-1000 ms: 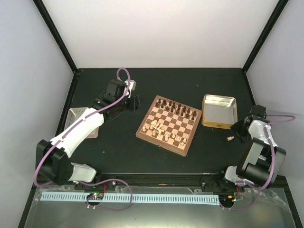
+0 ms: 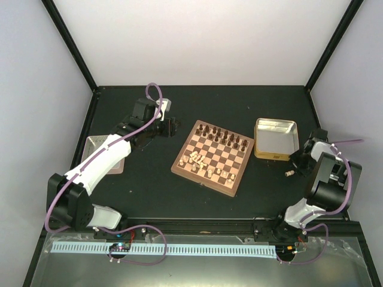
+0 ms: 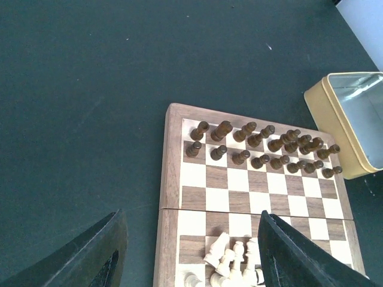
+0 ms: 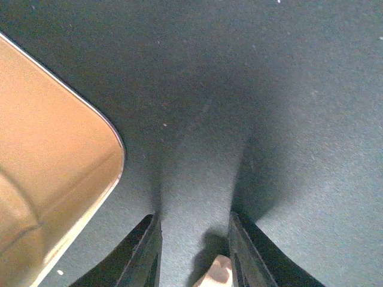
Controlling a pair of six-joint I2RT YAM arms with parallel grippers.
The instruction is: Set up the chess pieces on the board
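The chessboard (image 2: pixel 212 158) holds two rows of dark pieces (image 3: pixel 220 130) along its back; several white pieces (image 3: pixel 216 251) lie or stand on its near part. My left gripper hangs above and left of the board, open, nothing between its fingers. My right gripper is low over the table right of the tin, open, with a pale piece (image 4: pixel 216 275) lying just under its fingertips, partly out of view; in the top view that piece (image 2: pixel 289 173) lies alone on the dark table.
A gold-rimmed metal tin (image 2: pixel 272 155) stands right of the board. A pale tray (image 2: pixel 112 169) sits at the left, partly behind the left arm. The table in front of and behind the board is clear.
The right arm has shifted down and slightly toward the back of the table. The left arm has moved very little. The pieces and board look unchanged.
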